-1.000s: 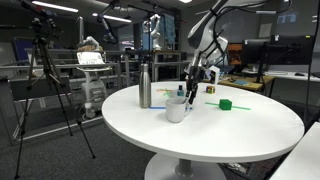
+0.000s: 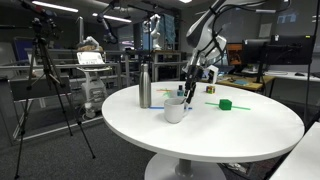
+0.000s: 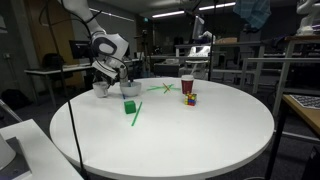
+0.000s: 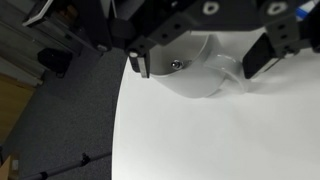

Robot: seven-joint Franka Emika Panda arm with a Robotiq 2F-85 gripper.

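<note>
A white mug (image 2: 175, 110) stands upright near the front edge of the round white table (image 2: 240, 138). Seen from above in the wrist view, the mug (image 4: 205, 80) has its opening and handle showing, and a small dark, shiny round spot is visible inside. My gripper is open over it, with one dark finger on either side of the mug's rim and handle. In the first exterior view, the gripper (image 2: 187, 101) is low at the mug's right side. Whether a finger touches the mug cannot be told.
A steel bottle (image 2: 145, 86) stands left of the mug. A green block (image 2: 225, 104) lies to the right. In the second exterior view, a white bowl (image 3: 130, 88), a red cup (image 3: 187, 84) and a multicoloured cube (image 3: 190, 99) are on the table. The table's near right part is clear there.
</note>
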